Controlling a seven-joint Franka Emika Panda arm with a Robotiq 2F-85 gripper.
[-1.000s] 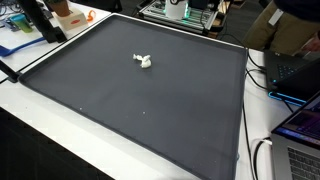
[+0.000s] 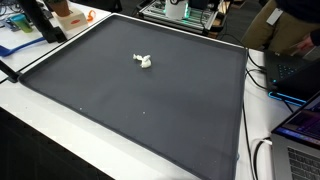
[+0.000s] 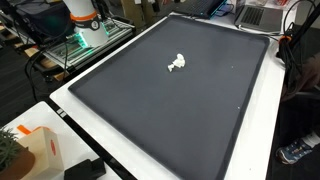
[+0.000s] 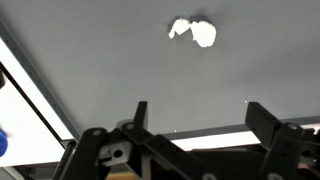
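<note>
A small crumpled white item (image 2: 143, 61) lies on the dark grey mat; what it is made of I cannot tell. In exterior view 2 the same white item (image 3: 176, 62) sits toward the mat's far half. From the wrist view, my gripper is open above the mat, its two fingers spread wide and nothing between them. The white item (image 4: 204, 34) shows beyond the fingertips, near the top of that view and apart from the gripper. Neither exterior view shows the gripper's fingers.
The mat (image 3: 190, 110) is otherwise bare and has a raised dark rim on a white table. A laptop (image 2: 297, 150) and cables stand along one side. In exterior view 2, a potted plant (image 3: 12, 155) stands at the near left corner.
</note>
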